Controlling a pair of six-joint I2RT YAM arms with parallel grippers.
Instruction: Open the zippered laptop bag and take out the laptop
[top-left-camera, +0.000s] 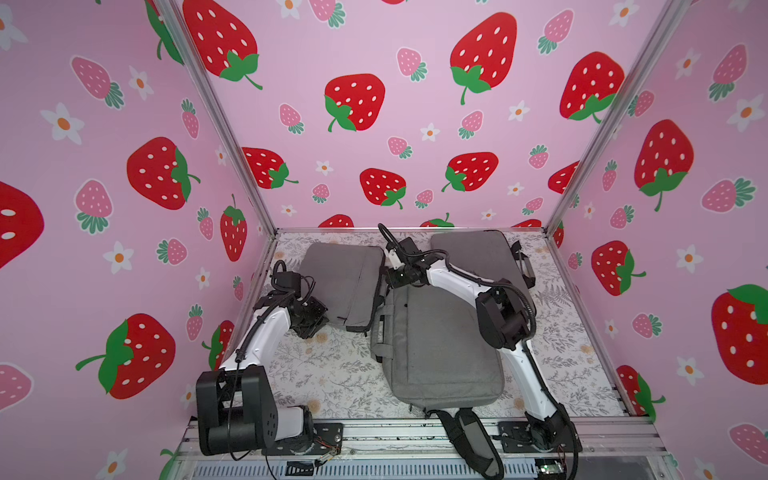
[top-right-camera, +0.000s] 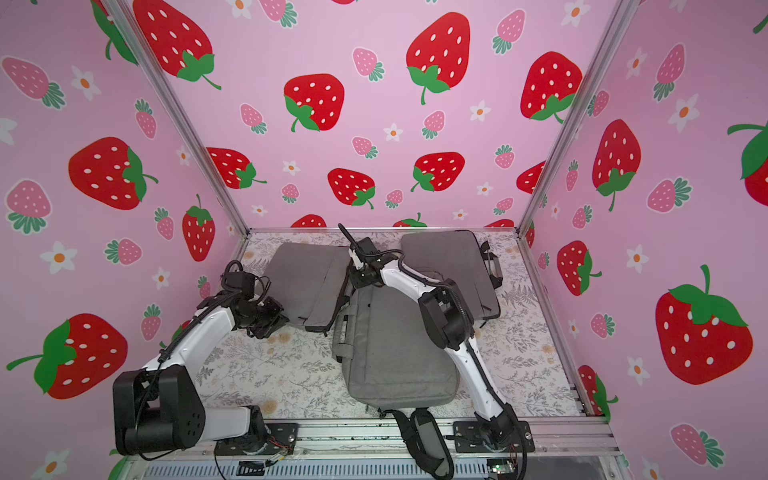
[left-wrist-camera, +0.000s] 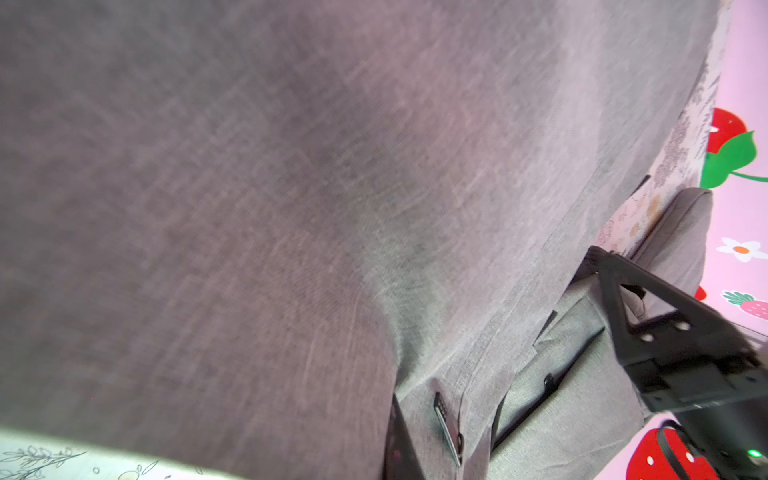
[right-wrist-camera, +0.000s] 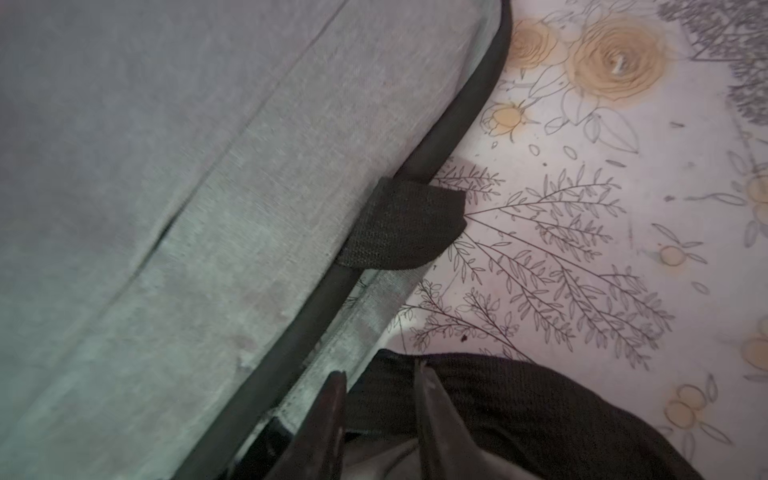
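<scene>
A grey laptop bag (top-left-camera: 332, 280) lies at the left of the table, its dark-edged side facing right. My left gripper (top-left-camera: 318, 321) is at its near left corner. In the left wrist view, grey cloth (left-wrist-camera: 344, 240) fills most of the picture and runs in a fold to the dark fingers (left-wrist-camera: 400, 448), which are shut on it. Between this bag and the larger middle bag (top-left-camera: 448, 344), my right gripper (top-left-camera: 392, 276) points down. Its fingertips (right-wrist-camera: 425, 384) stand apart, with dark fabric behind them; nothing is clearly held. No laptop shows.
Another grey bag (top-left-camera: 472, 244) lies at the back right, partly under the middle one. A black strap (top-left-camera: 468, 444) from the middle bag hangs over the front rail. Bare patterned table (top-left-camera: 320, 376) shows at the front left and along the right side.
</scene>
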